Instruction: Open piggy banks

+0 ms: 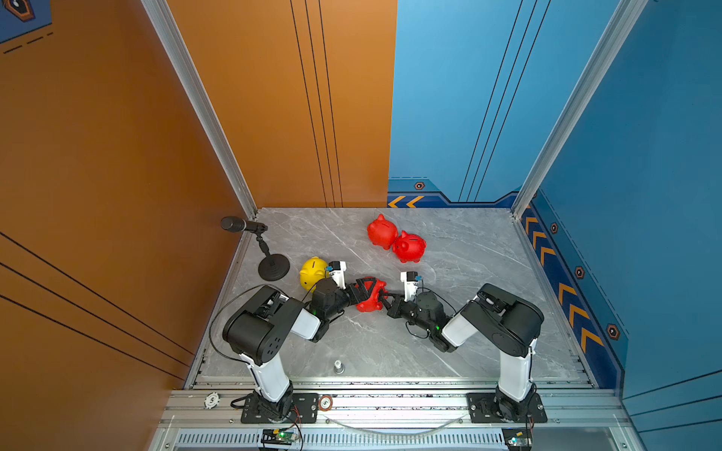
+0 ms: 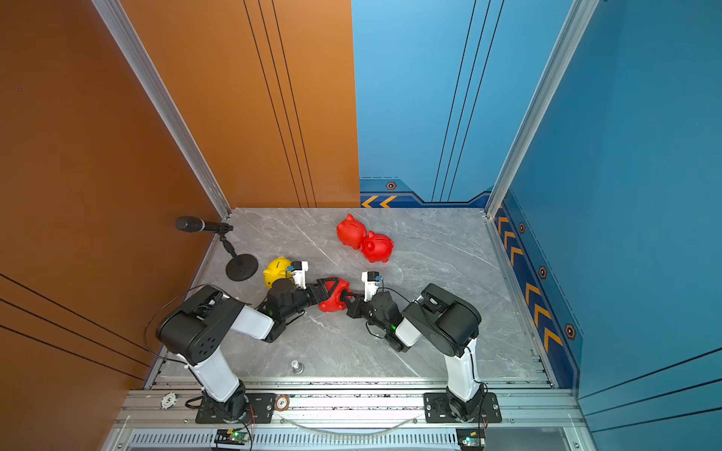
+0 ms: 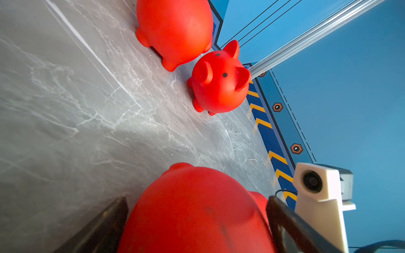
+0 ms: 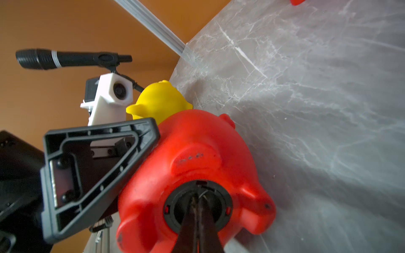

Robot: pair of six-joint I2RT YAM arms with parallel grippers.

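Note:
A red piggy bank [image 4: 189, 147] lies on its side between my grippers, its underside with a round black plug opening [image 4: 177, 210] turned toward the right. My left gripper stands open around its body. My right gripper is shut, its narrow tips at the black ring's dark centre. Two more red piggy banks [image 1: 382, 231] [image 1: 409, 246] stand behind, side by side. A yellow piggy bank [image 4: 160, 103] sits to the left, behind the left arm.
A black microphone on a round stand [image 1: 273, 266] is at the back left. A small metal object [image 1: 338, 367] lies near the front edge. The grey table [image 2: 443, 240] is clear at the back right.

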